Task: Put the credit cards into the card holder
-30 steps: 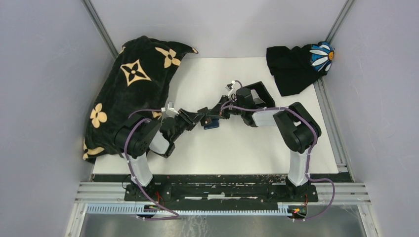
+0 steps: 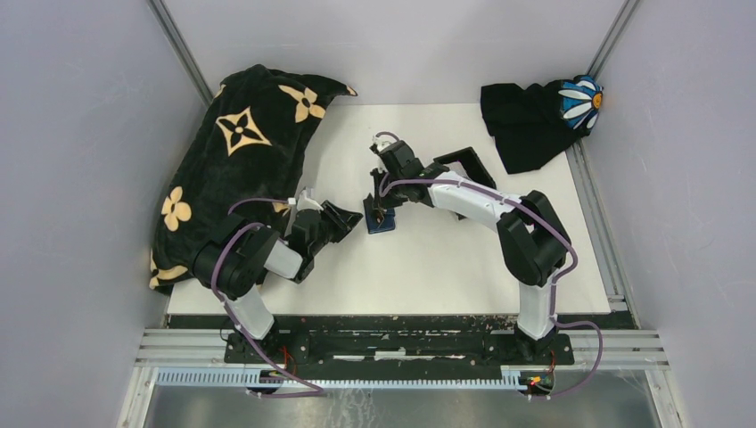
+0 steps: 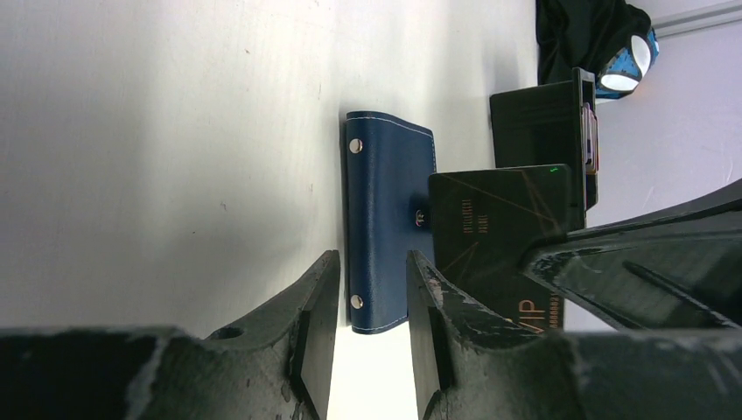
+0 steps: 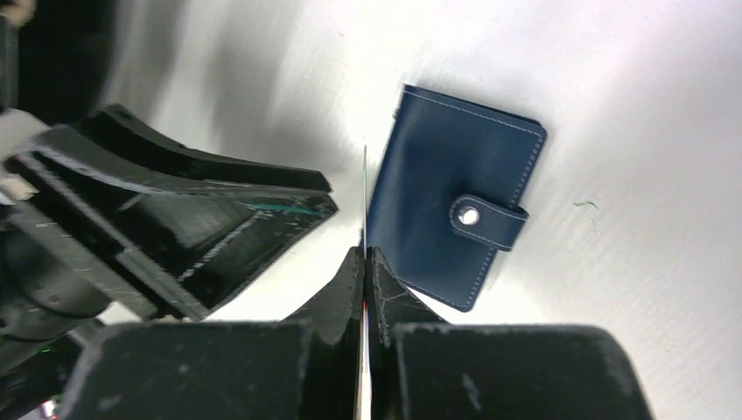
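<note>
The dark blue card holder point(image 2: 382, 225) lies flat on the table; its strap point(image 4: 490, 220) is snapped closed in the right wrist view. My right gripper is shut on a black card, which stands edge-on as a thin line in the right wrist view. That card is upright above the holder and hides part of it in the left wrist view. Just left of the holder, my left gripper is open, with nothing gripped between its fingers and the holder's riveted spine beyond them.
Behind the right arm sits a black box point(image 2: 481, 169), with card edges point(image 3: 591, 136) showing in the left wrist view. A black patterned cushion point(image 2: 241, 169) fills the left side, and black cloth point(image 2: 526, 134) lies at the back right. The front table is clear.
My right gripper has swung left and toward the back over the last second. The left gripper has barely moved.
</note>
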